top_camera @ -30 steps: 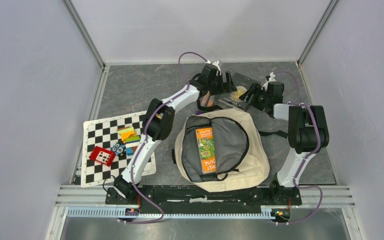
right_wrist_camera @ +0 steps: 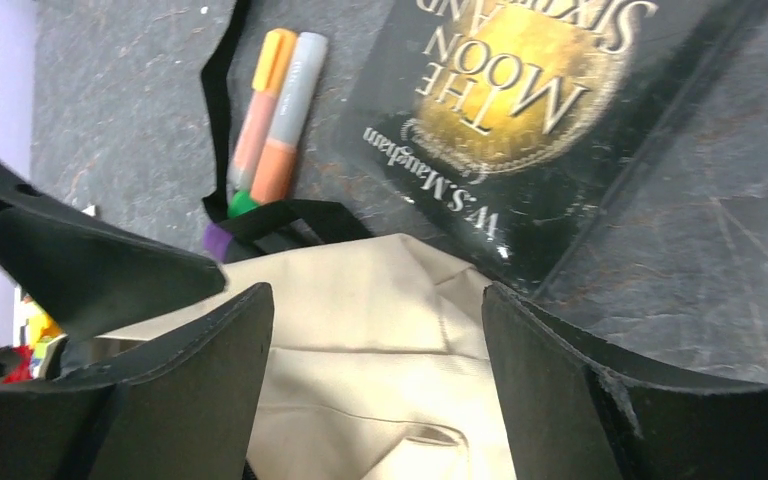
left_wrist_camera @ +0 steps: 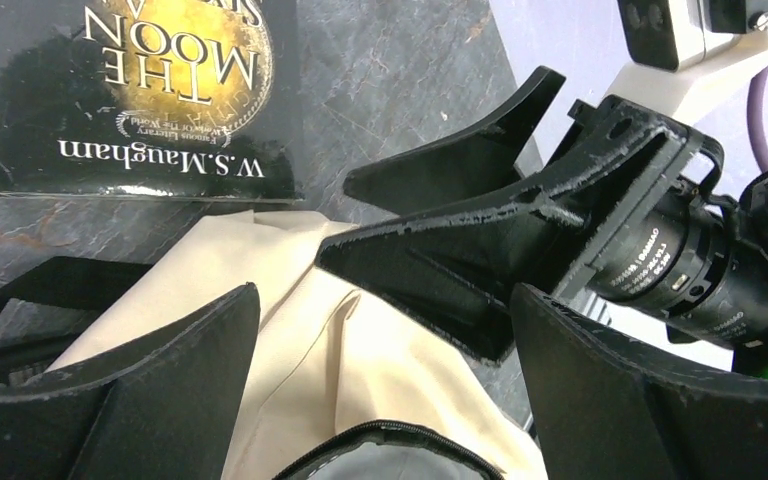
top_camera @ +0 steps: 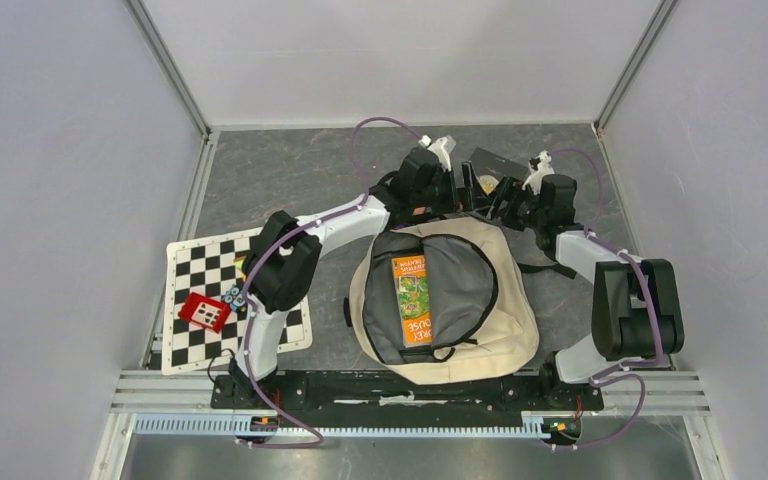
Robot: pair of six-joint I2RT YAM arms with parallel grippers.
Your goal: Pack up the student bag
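The beige student bag (top_camera: 510, 330) lies front centre, its grey compartment open with an orange book (top_camera: 410, 300) inside. A dark "The Moon and Sixpence" book (left_wrist_camera: 160, 150) lies on the floor behind it, with highlighters (right_wrist_camera: 285, 120) beside it, near a black strap. My left gripper (top_camera: 464, 190) is over the bag's back edge near that book, open and empty. My right gripper (top_camera: 502, 198) stands open just right of it, very close to it, also above the bag's back edge, with nothing between its fingers.
A checkered board (top_camera: 200, 350) at the left carries a red item (top_camera: 203, 311) and other small colourful things. Walls bound the workspace at back and sides. The back left floor is clear.
The left gripper has moved down in the top view, toward the bag, and a little right. The right arm has shifted slightly toward the front. The bag has not visibly moved.
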